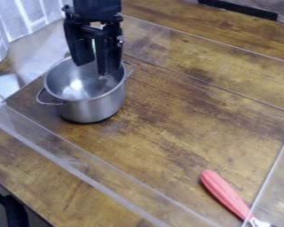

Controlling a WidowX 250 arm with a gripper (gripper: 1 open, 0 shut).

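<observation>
A black robot gripper [95, 58] hangs over a stainless steel pot [82, 104] on the left of the wooden table, its fingers reaching down toward or into the pot's opening. Whether the gripper holds anything, and how far its fingers stand apart, is unclear. A small green item is partly visible behind the arm.
A pink-red handled utensil [224, 191] lies at the front right. The middle and right of the table [209, 97] are otherwise clear. Clear panel edges cross the left and right sides. A crumpled pale material sits at the back left.
</observation>
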